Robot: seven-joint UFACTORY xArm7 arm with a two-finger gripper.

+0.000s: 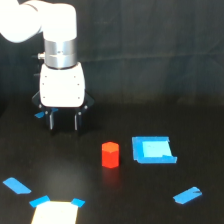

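On the dark table, near the middle, stands a small red block [110,154]. My gripper [65,122] hangs to the left of the block and farther back, its two dark fingers pointing down and spread apart. It is open, with nothing visible between the fingers. The gripper and the block are apart.
To the right of the block lies a light blue square [156,149] bordered with blue tape [138,152]. A pale yellow-white square [55,213] with blue tape at its corners is at the front edge. Blue tape strips [187,195] lie elsewhere. Much of the table is clear.
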